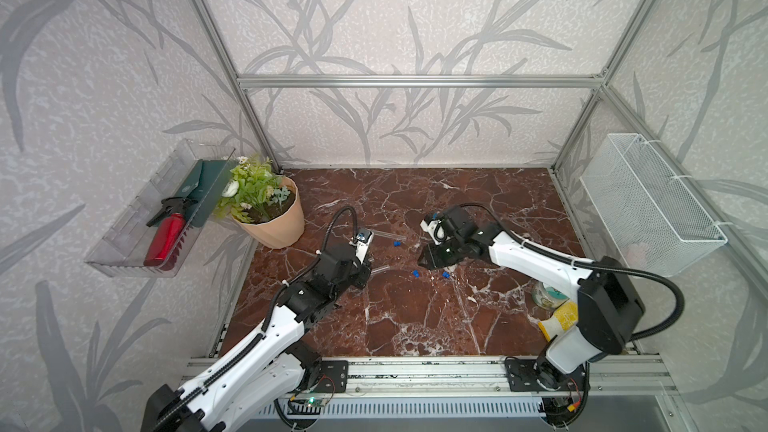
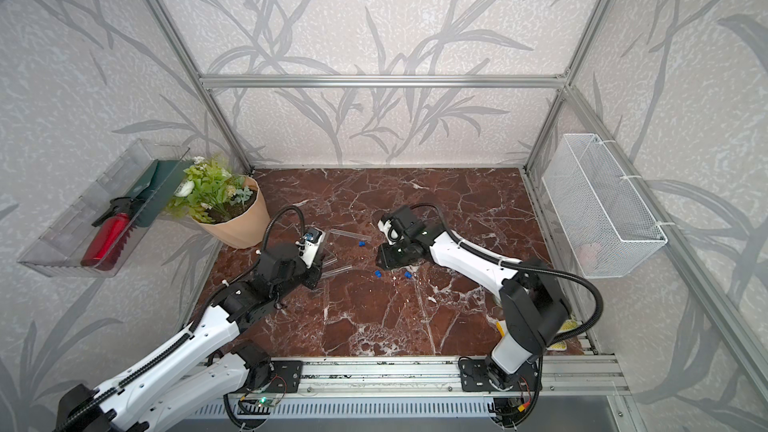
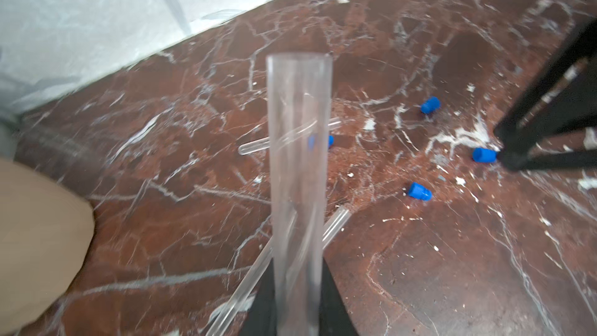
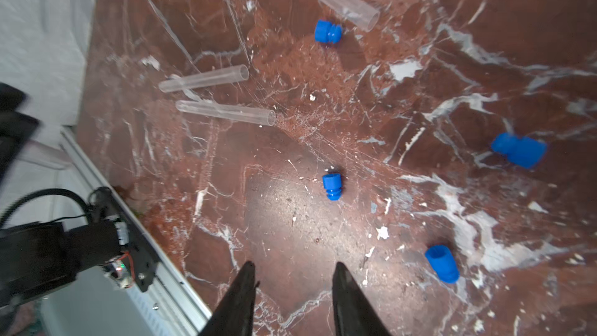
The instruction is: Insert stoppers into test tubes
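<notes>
A clear test tube [image 3: 298,118] stands out from my left gripper [image 1: 360,272], which is shut on it; its top end shows no stopper. Other clear tubes [image 4: 224,112] lie on the table. Several blue stoppers [image 4: 332,183] lie loose among and to the right of them. My right gripper hangs open over the stoppers, its fingertips pointing down in the right wrist view, nothing between them.
A potted plant [image 1: 272,224] stands at the left, below a grey basket [image 1: 120,248] with tools. A white wire basket [image 1: 652,200] is on the right wall; a yellow glove [image 1: 560,321] lies front right. The back of the table is clear.
</notes>
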